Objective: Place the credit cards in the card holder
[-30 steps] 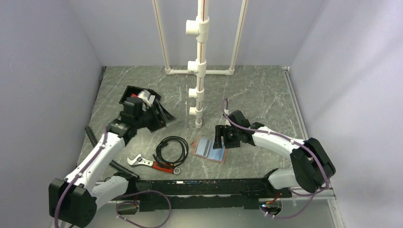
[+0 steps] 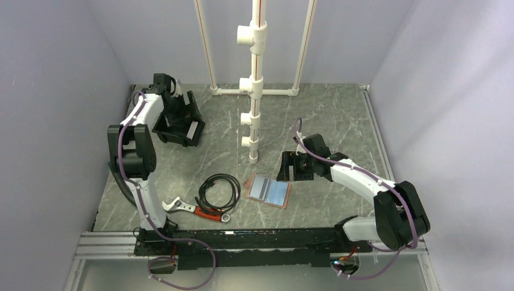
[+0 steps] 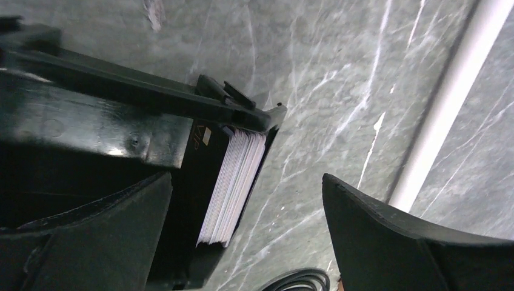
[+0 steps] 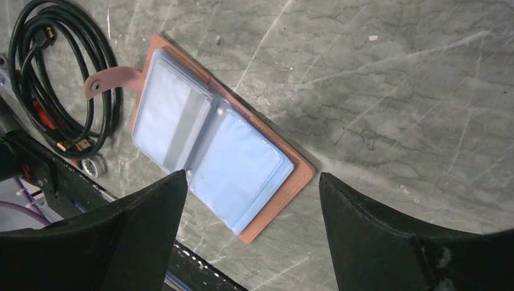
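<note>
A stack of white-edged cards (image 3: 233, 185) stands on edge at one end of a black box (image 3: 151, 100) in the left wrist view, with a black card marked VIP (image 3: 197, 145) on its inner side. Above them my left gripper is open, its fingers apart on either side and nothing held. The card holder (image 4: 239, 167) lies spread flat, brown-edged with clear pockets and a pink strap (image 4: 112, 80), in the right wrist view. Over its right end hovers my right gripper, open and empty.
Left of the card holder lie a coiled black cable (image 2: 209, 182) and an adjustable wrench (image 2: 193, 209) with a red handle. A white pipe post (image 2: 254, 97) rises at the middle back. The table's right side is clear.
My left arm has swung back and left from mid-table to above the black box. The right gripper has shifted slightly right and back. The card holder has stayed put.
</note>
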